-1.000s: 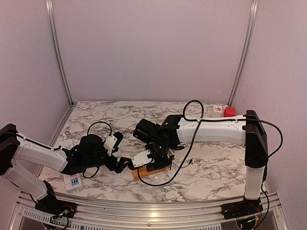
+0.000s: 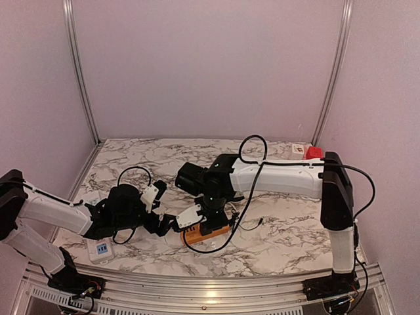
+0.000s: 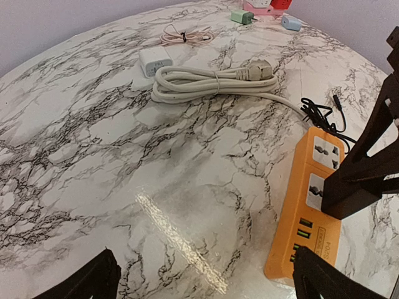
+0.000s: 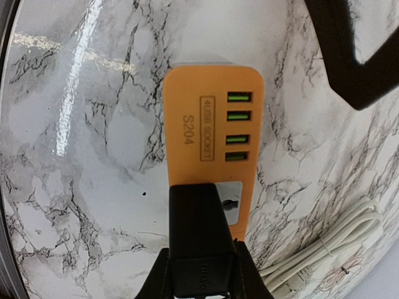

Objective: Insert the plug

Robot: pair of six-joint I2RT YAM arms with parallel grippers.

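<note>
An orange power strip [image 3: 288, 218] with green USB slots lies on the marble table. The black plug [image 4: 201, 243] is between the fingers of my right gripper, which is shut on it. In the left wrist view this black plug [image 3: 346, 198] is against or just over a socket of the strip; its prongs are hidden, so I cannot tell whether they are in the holes. My left gripper is open and empty, to the left of the strip's USB end, with one dark fingertip [image 3: 312, 280] overlapping the strip in view.
A coiled white cable [image 3: 193, 87], a white adapter [image 3: 156, 60] and a pink cable [image 3: 187, 36] lie behind the strip. Black cable [image 3: 321, 115] sits close to its far end. In the top view a white power strip [image 2: 100, 249] is at the left. Bare table lies between.
Over the last second my right arm has moved left, bringing the plug along the orange strip. The left arm has not visibly moved.
</note>
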